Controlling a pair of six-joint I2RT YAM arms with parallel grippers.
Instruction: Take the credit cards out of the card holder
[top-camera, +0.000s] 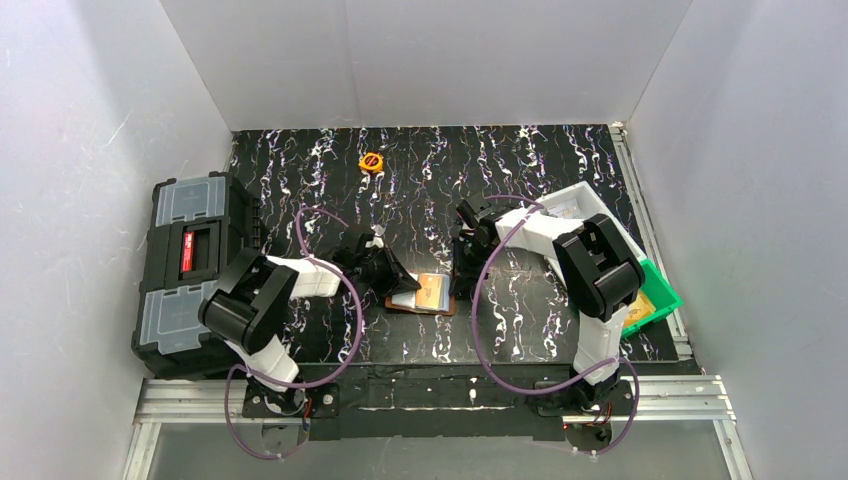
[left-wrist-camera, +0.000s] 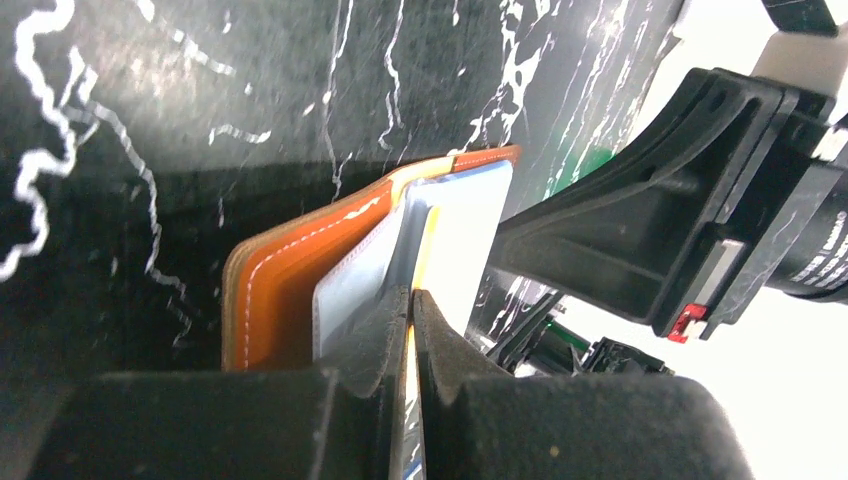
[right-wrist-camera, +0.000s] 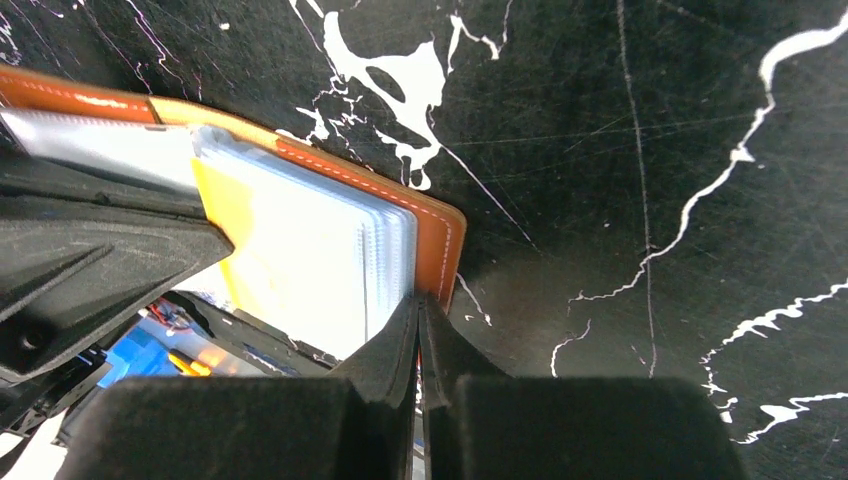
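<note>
The brown card holder (top-camera: 420, 311) lies open on the black marbled table, between both grippers, with clear sleeves inside. A yellow-orange card (top-camera: 429, 292) sits in a sleeve (right-wrist-camera: 330, 240) near its middle. My left gripper is shut at the yellow card's edge, and a thin yellow strip runs between its fingertips. At the holder's right edge, my right gripper is shut on the brown cover (right-wrist-camera: 440, 240), with a sliver of brown showing between its fingers. The fingers hide part of the card's edge and the holder's lower right corner.
A black toolbox (top-camera: 190, 265) stands at the left. The white bin (top-camera: 587, 197) and green bin (top-camera: 668, 303) are at the right, partly behind the right arm. An orange tape measure (top-camera: 371, 162) rests at the back. Free table lies behind the holder.
</note>
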